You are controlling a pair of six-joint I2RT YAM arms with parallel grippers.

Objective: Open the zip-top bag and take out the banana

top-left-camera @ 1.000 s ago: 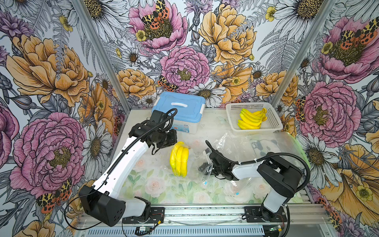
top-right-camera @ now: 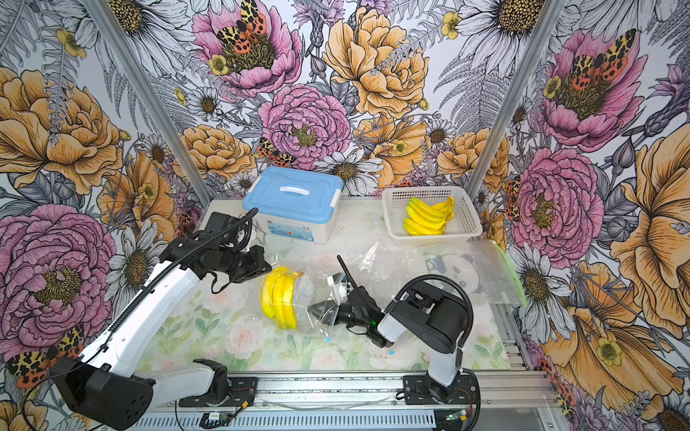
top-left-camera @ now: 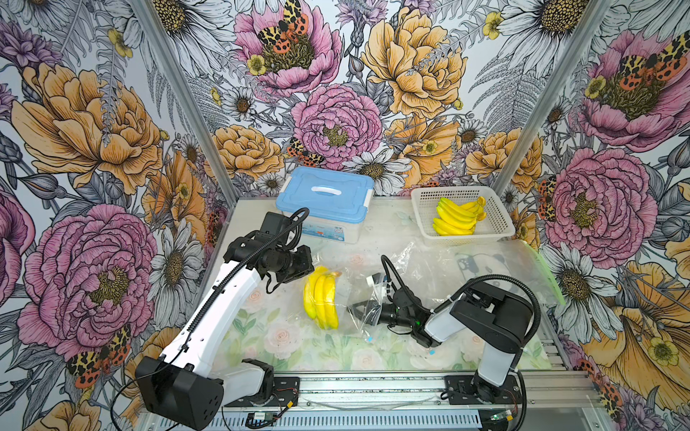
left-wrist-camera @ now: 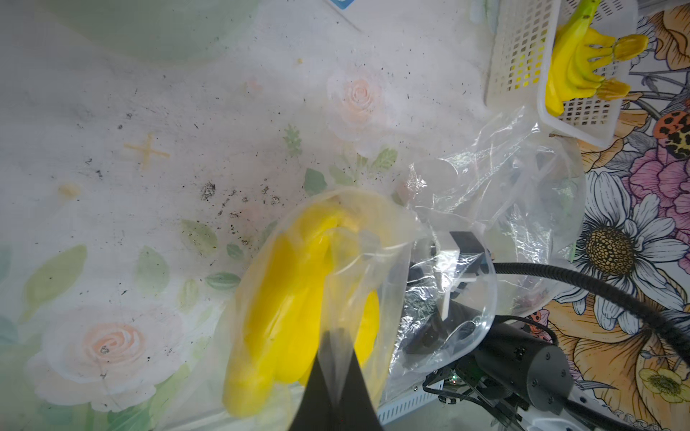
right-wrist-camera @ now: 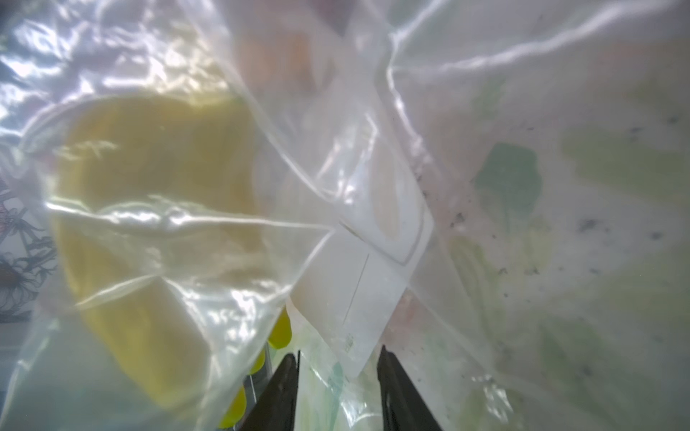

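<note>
A banana bunch (top-left-camera: 321, 297) (left-wrist-camera: 287, 301) lies inside the clear zip-top bag (top-left-camera: 424, 265) at the middle of the table. My left gripper (top-left-camera: 302, 264) is above the bunch's back-left, shut with bag film over or between its fingertips; which of these I cannot tell. My right gripper (top-left-camera: 363, 310) sits low just right of the bananas, within the crumpled film. In the right wrist view its fingers stand part open, with clear film around them and yellow showing through the plastic at left.
At the back stand a blue-lidded box (top-left-camera: 325, 201) and a white basket (top-left-camera: 424, 222) holding more bananas (top-right-camera: 424, 215). A green zip strip (top-right-camera: 516, 276) runs along the bag's right end. The front-left table is clear.
My left gripper has moved left, and the bagged bananas have shifted slightly left and toward the front. My right gripper has moved left and lower toward the bananas.
</note>
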